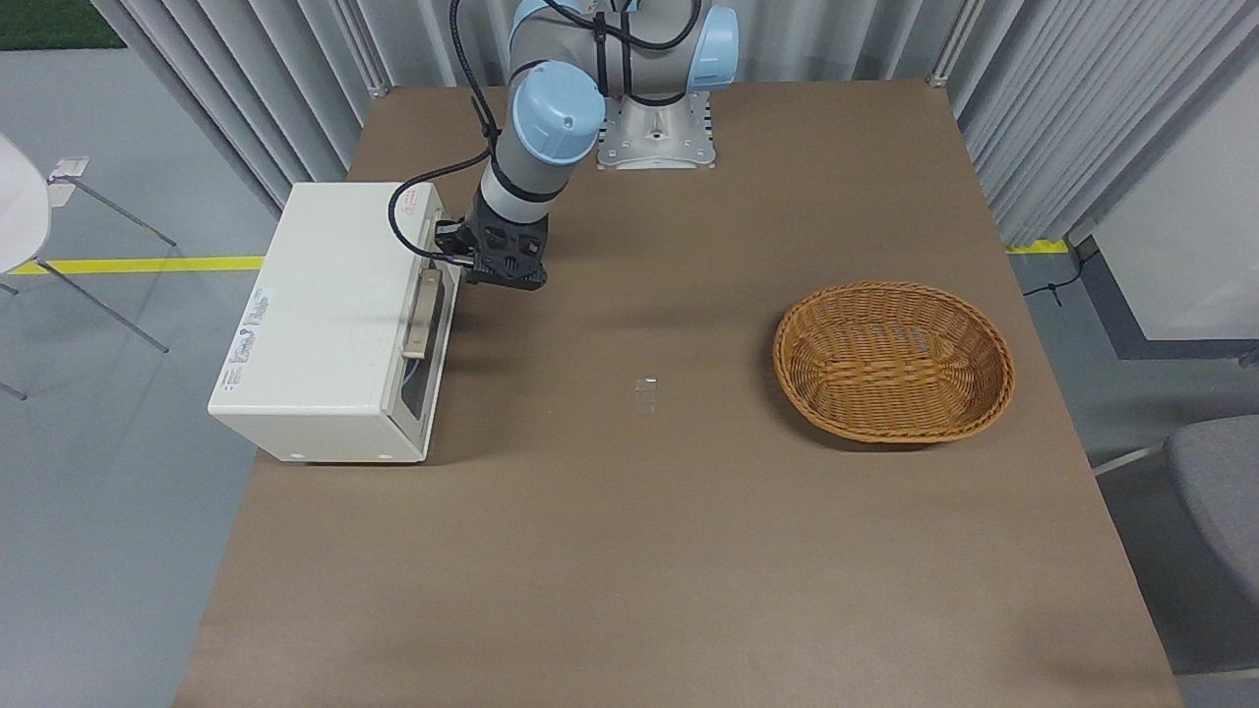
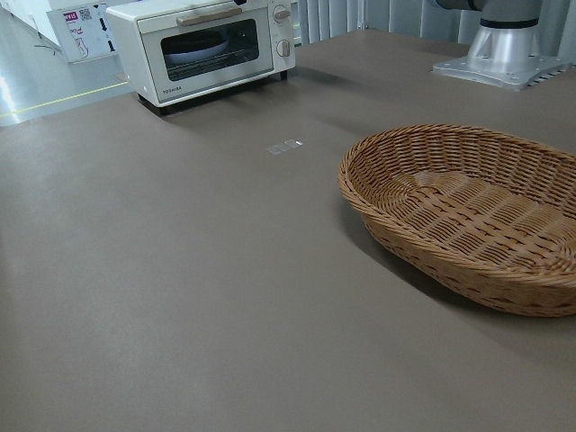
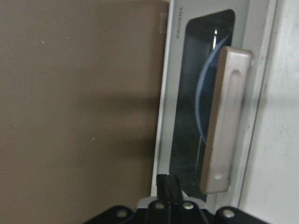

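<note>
A white toaster oven (image 1: 316,319) stands at the table's left, its glass door (image 3: 186,126) closed, with a beige handle (image 3: 224,121) and a blue plate (image 2: 193,54) behind the glass. My gripper is just off the door at its upper end in the front view; in the wrist view its black fingers show at the bottom edge, below the handle, and whether they are open or shut is unclear.
An empty oval wicker basket (image 1: 893,361) sits on the right of the table (image 1: 708,555). The middle and near part of the table are clear.
</note>
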